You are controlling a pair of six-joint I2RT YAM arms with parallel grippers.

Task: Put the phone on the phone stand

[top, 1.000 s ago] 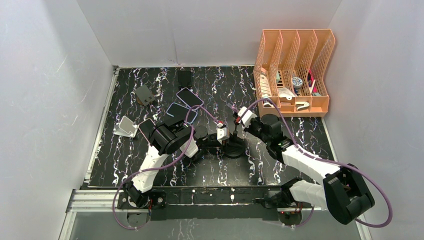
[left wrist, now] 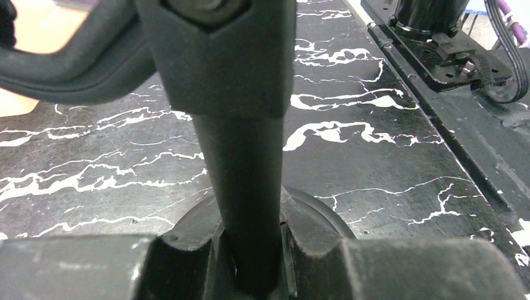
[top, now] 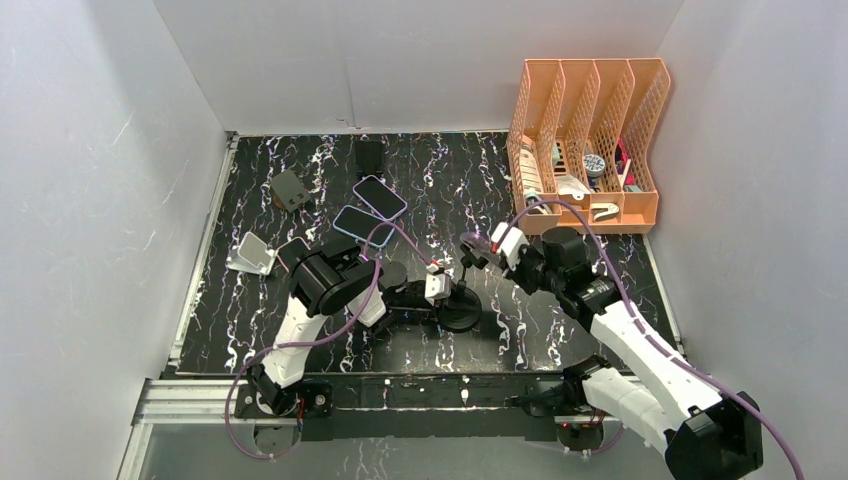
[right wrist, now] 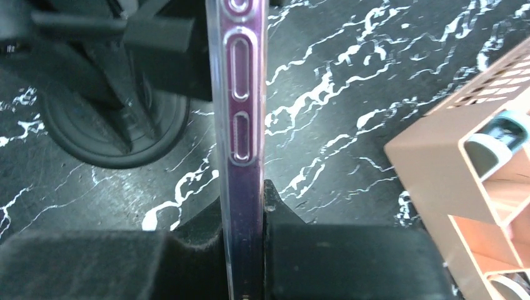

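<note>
My left gripper point(top: 448, 300) is shut on the black post point(left wrist: 240, 162) of the phone stand, whose round base point(top: 462, 318) rests on the table near the front middle; in the left wrist view the holder's underside fills the upper middle. My right gripper is shut on a phone point(right wrist: 240, 125) in a clear purple-tinted case, held edge-on above the stand. In the top view the phone point(top: 474, 243) is beside the stand's head, and in the right wrist view it overlaps the black holder point(right wrist: 162, 50); whether they touch I cannot tell.
An orange organizer point(right wrist: 425, 175) stands at the back right. Several phones point(top: 380, 197) lie left of centre, with a silver stand point(top: 250, 255), a grey stand point(top: 289, 190) and a black item point(top: 369, 157). The table right of the phone stand is clear.
My left gripper and the stand have shifted slightly toward the front-left. The right gripper, with the phone, has moved slightly to the right and toward the front.
</note>
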